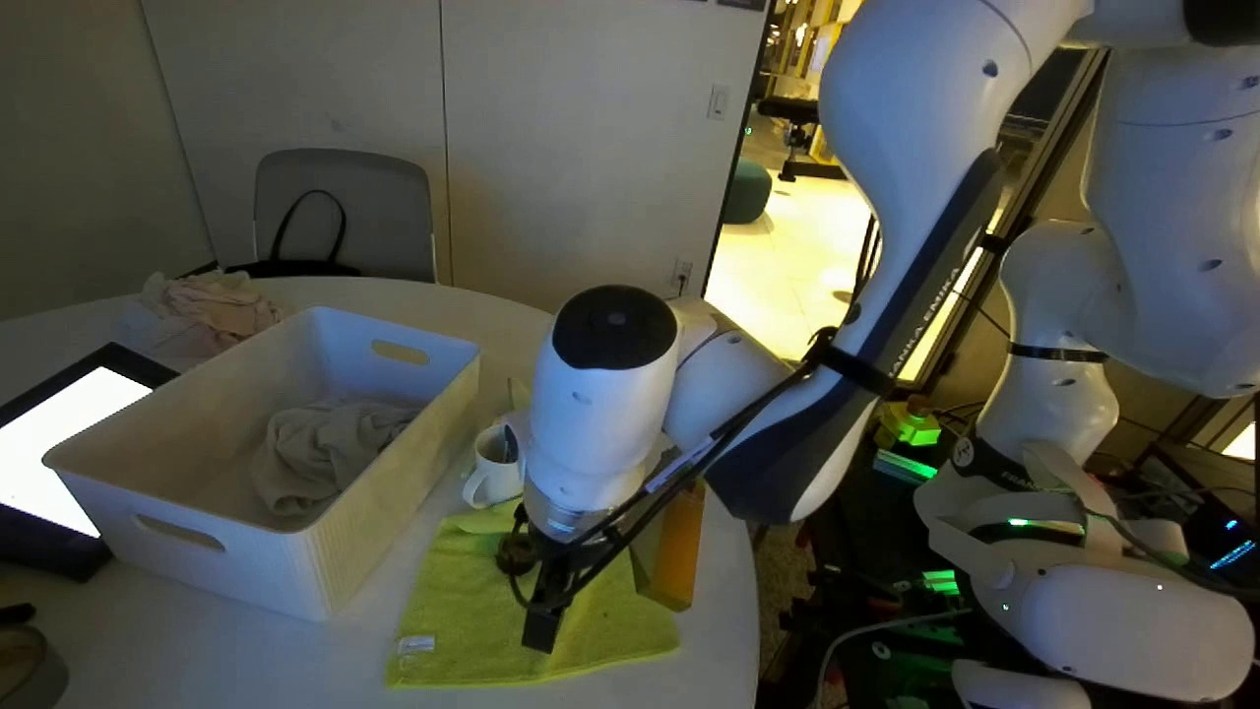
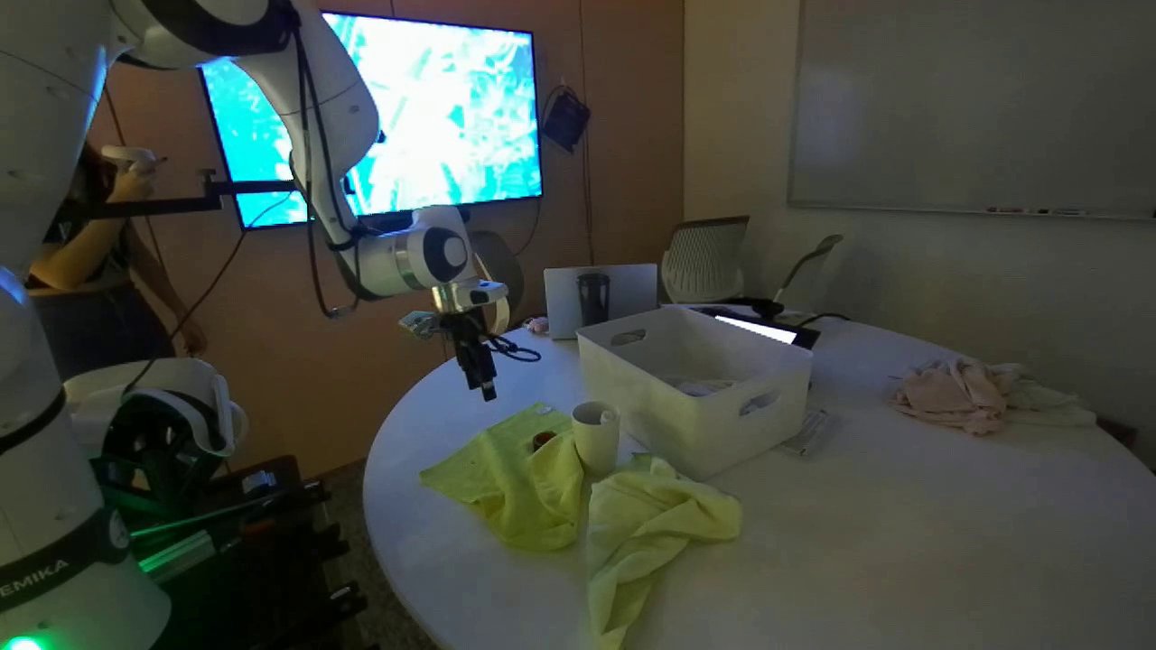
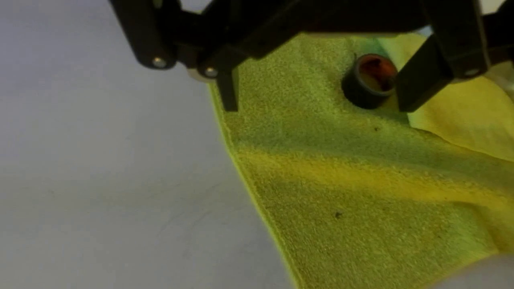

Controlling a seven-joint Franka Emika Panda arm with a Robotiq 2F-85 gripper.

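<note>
My gripper stands open above the yellow-green cloth (image 3: 347,221), with nothing held between its fingers. A small dark ring (image 3: 359,91), reddish inside, rests on that cloth below the fingers, closer to the right fingertip in the wrist view. In exterior view 2 the gripper (image 2: 484,392) hangs clear of the table, while the ring (image 2: 543,440) lies lower and to its right. A white mug (image 2: 596,439) stands beside the cloth. In exterior view 1 the arm hides part of the mug (image 1: 493,471) and of the cloth (image 1: 455,614).
A white bin (image 1: 319,579) holding grey cloth (image 1: 331,449) stands beside the mug. Another crumpled yellow-green cloth (image 2: 661,520) lies near it. Pinkish cloth (image 2: 954,395) sits farther off, and a lit screen (image 1: 53,443) borders the bin. Bare table (image 2: 867,542) shows on the right in exterior view 2.
</note>
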